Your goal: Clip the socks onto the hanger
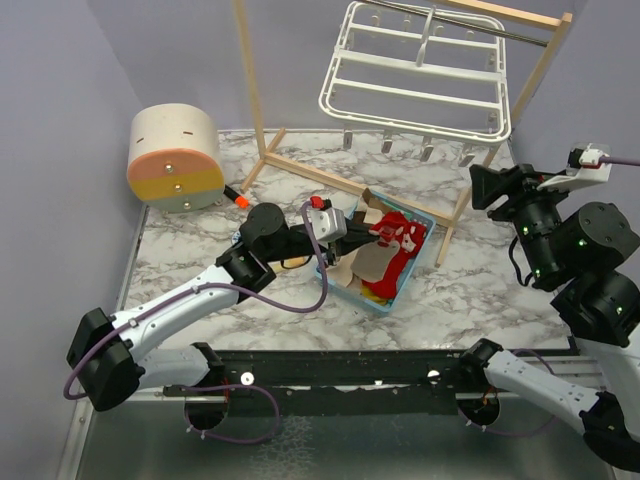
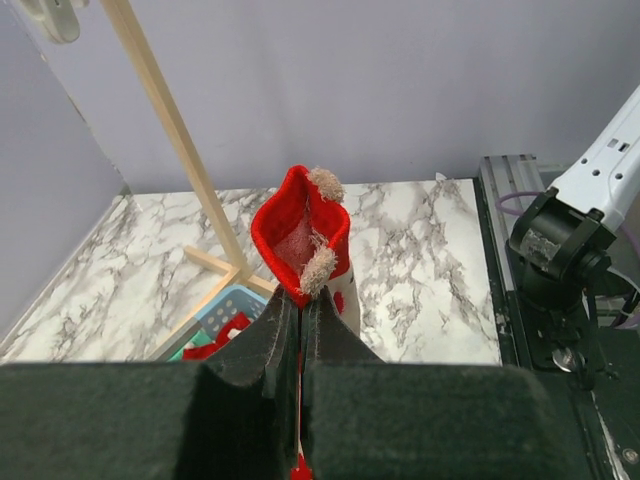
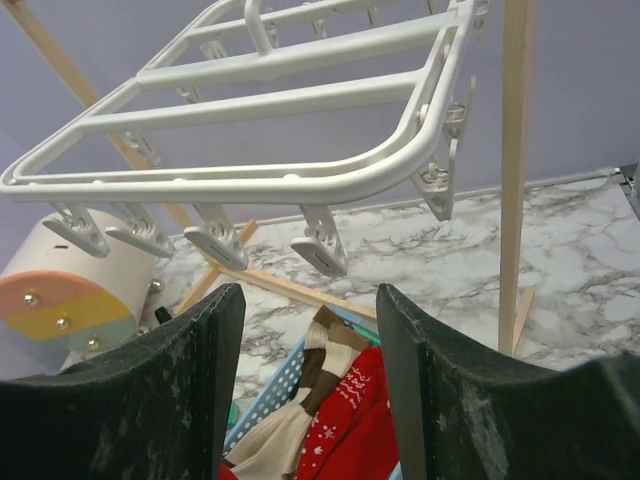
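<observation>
My left gripper is shut on the edge of a red sock point(image 2: 332, 222) with fuzzy pale trim; its opening gapes above the fingertips. In the top view this sock hangs over the basket point(image 1: 365, 301). The white hanger point(image 1: 415, 67) is held up by a wooden frame at the back. Along its front bar point(image 3: 240, 184) hang several clips, one clip point(image 3: 325, 252) lying straight ahead of my right gripper. That gripper is open and empty, just below the hanger's front right side in the top view.
More socks, red point(image 3: 352, 405) and beige-brown point(image 3: 285, 430), lie in the blue basket. A striped drum-shaped cabinet point(image 1: 175, 160) stands at the back left. The frame's wooden post point(image 3: 514, 180) rises to the right of the hanger. Marble table is bare at the right.
</observation>
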